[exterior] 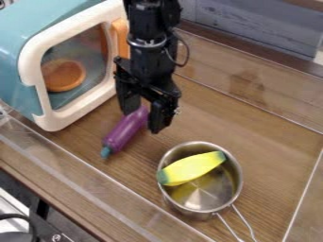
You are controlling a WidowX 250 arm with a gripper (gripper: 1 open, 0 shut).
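Note:
My black gripper [145, 106] is open, hanging over the upper end of a purple eggplant-like item [127, 129] with a teal tip, which lies on the wooden counter. A steel pot [190, 202] with a wire handle holds a yellow banana-like item [190, 168] at the lower right.
A teal and white toy oven [53, 122] stands at the left, with an orange round item [63, 76] inside. The counter [240, 113] is otherwise clear to the right, up to the back wall.

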